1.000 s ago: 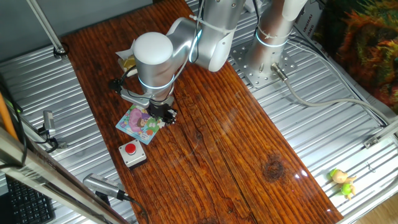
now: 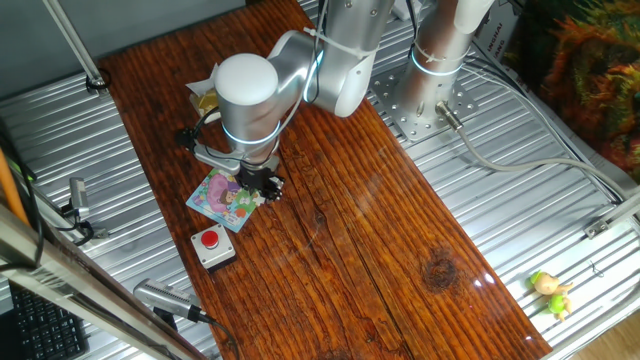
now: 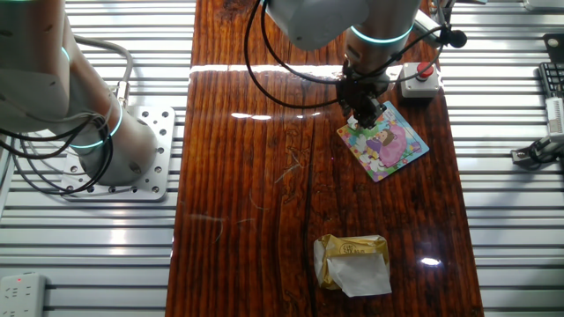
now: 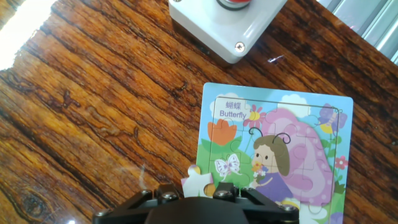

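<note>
A butterfly jigsaw puzzle (image 4: 273,149) in a light blue frame lies flat on the wooden table, most of its picture filled. One loose-looking pale piece (image 4: 197,183) with an orange edge overlaps the puzzle's lower left border in the wrist view. My gripper is right at this piece, its fingertips apart on either side; whether they press on it is hidden. In exterior view 2 the gripper (image 3: 366,110) points down over the puzzle's corner (image 3: 392,145). From exterior view 1, the gripper (image 2: 263,186) covers one side of the puzzle (image 2: 222,198).
Close to the puzzle stands a white box with a red button (image 2: 210,240). A crumpled gold and white packet (image 3: 352,264) lies farther along the table. Bare wood (image 2: 340,240) spreads widely on the robot's side. A small toy (image 2: 550,292) is off the table.
</note>
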